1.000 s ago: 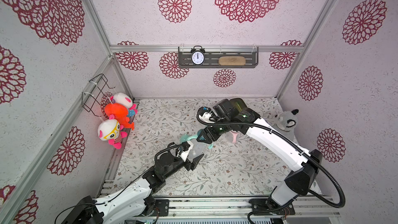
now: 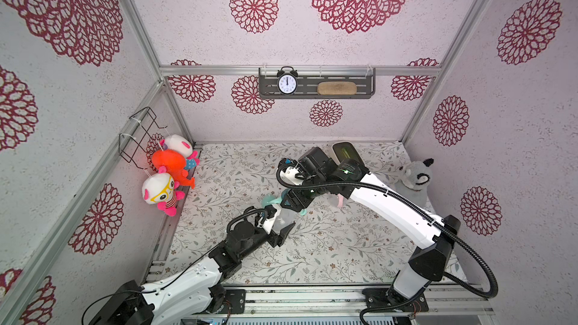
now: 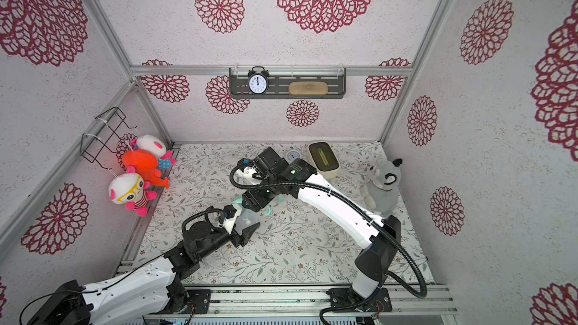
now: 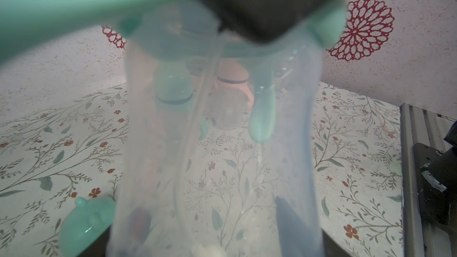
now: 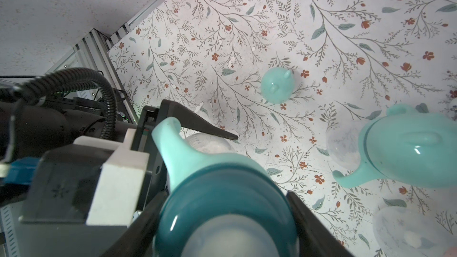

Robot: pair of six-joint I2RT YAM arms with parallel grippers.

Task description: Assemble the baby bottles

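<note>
My left gripper [image 2: 279,229] is shut on a clear bottle body [image 4: 228,180], with a thin straw inside. A teal collar with two handles [image 5: 223,190] sits at the bottle's top; how firmly it is seated cannot be told. My right gripper [image 3: 256,199] is at the collar, its dark fingers [image 5: 309,223] on opposite sides of it. One of them [image 4: 266,0] crosses before the collar in the left wrist view. Whether they press on the collar is not clear. A small teal cap [image 5: 277,84] lies on the table.
To the right in the right wrist view lie a teal handled bottle top [image 5: 409,147] and a clear bottle [image 5: 404,233] with a pink part. A lidded container [image 3: 323,157] stands at the back, a grey plush toy [image 3: 382,186] at the right. The front table is clear.
My right arm has shifted slightly left, its gripper tilting down and inward at the bottle top. The left arm and bottle look nearly still.
</note>
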